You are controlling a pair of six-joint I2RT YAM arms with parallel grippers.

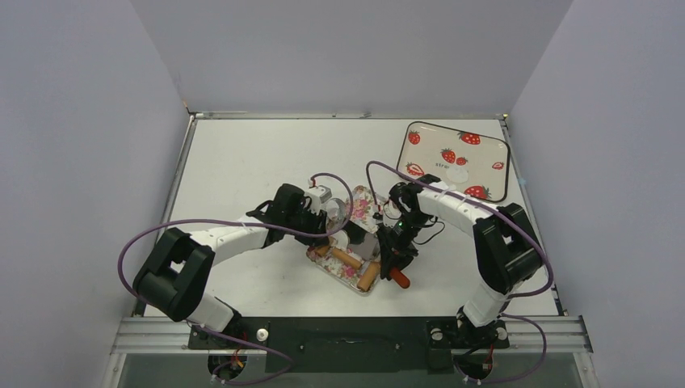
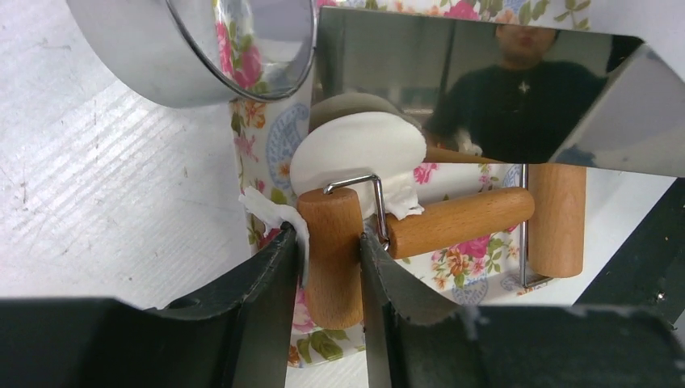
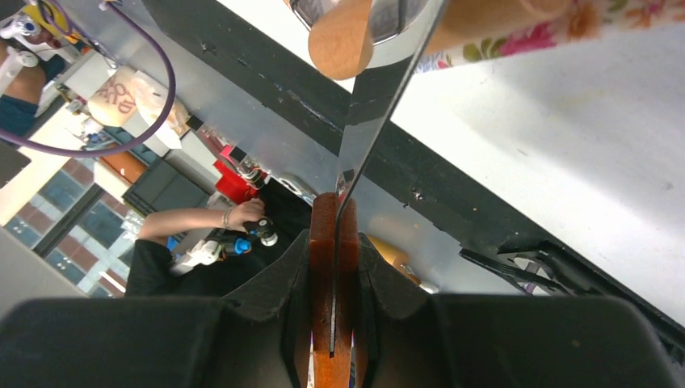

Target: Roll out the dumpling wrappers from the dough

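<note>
In the left wrist view my left gripper straddles a wooden roller (image 2: 331,295) on the floral tray (image 2: 327,346); whether it grips is unclear. A white scrap (image 2: 271,210) touches its left finger. A white dough round (image 2: 355,149) lies above the roller, near more wooden rollers (image 2: 452,218). A metal blade (image 2: 485,89) spans the tray. My right gripper is shut on the reddish wooden handle (image 3: 331,368) of a metal blade (image 3: 367,121), seen edge-on in the right wrist view.
A round metal container (image 2: 186,56) stands at the tray's upper left. A strawberry-print board (image 1: 436,145) lies at the back right with a white round on it. The table's left is clear.
</note>
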